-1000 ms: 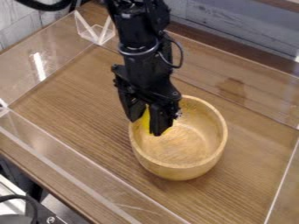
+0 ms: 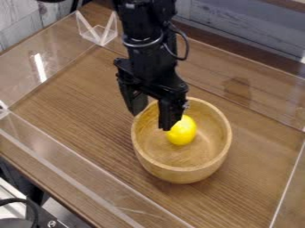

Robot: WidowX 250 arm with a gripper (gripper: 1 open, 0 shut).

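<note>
A round tan bowl (image 2: 179, 165) sits on the wooden table in the middle of the view. Inside it, right of centre, lies a yellow oval object (image 2: 181, 132). The black gripper (image 2: 152, 111) hangs over the back left of the bowl, with its two fingers apart and pointing down, to the left of the yellow object and not holding it.
Bare wooden table (image 2: 66, 120) stretches left of and in front of the bowl and to its right. Pale walls or edges run along the back. A black cable lies at the bottom left corner.
A second ago the yellow object was at the gripper's fingers; it now lies apart from them in the bowl, further right. The gripper has risen slightly.
</note>
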